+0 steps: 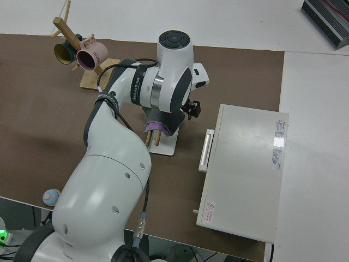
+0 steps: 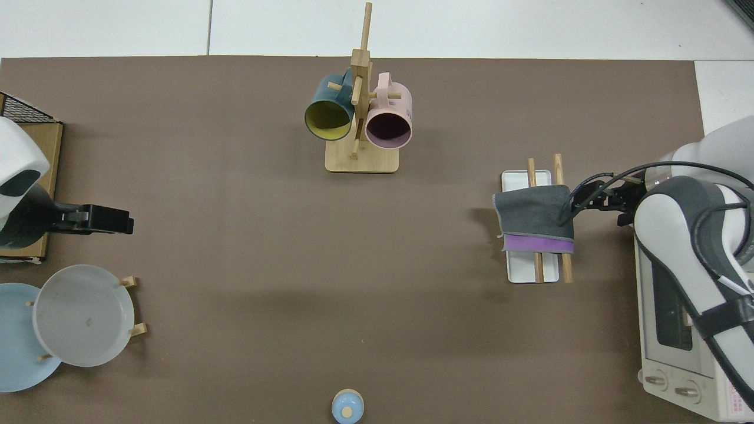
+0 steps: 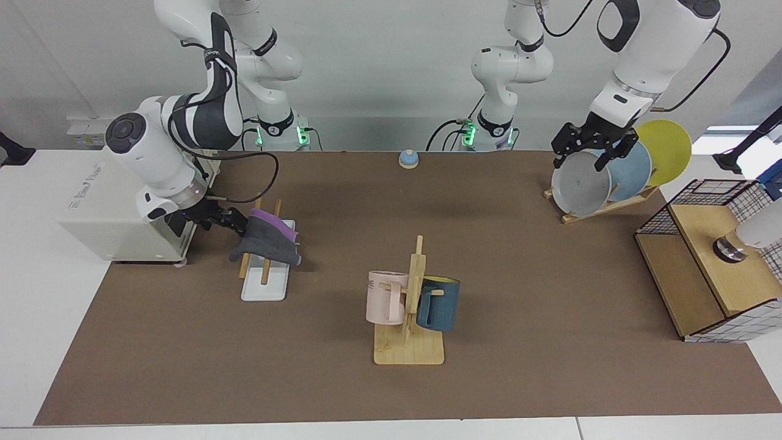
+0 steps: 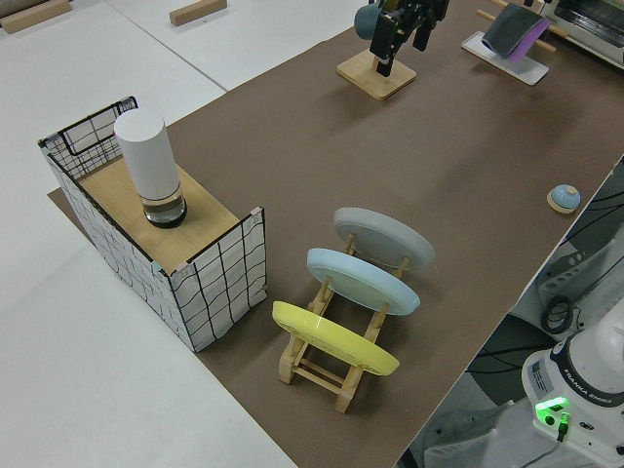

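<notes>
A grey cloth [image 2: 531, 212] and purple cloth [image 2: 538, 244] hang over two wooden rods on a white stand [image 2: 519, 268]. My right gripper [image 3: 220, 219] is at their oven-side edge, partly hidden by cables and its arm; whether it is open or shut doesn't show. My left gripper [image 2: 95, 219] is above the shelf and plate rack at the other end, holding nothing visible; whether it is open or shut is unclear.
A mug tree [image 2: 360, 162] holds a blue and a pink mug. A plate rack [image 4: 346, 388], wire shelf [image 4: 210, 229], small blue round object [image 2: 347, 406] and oven [image 1: 245, 169] border the clear middle.
</notes>
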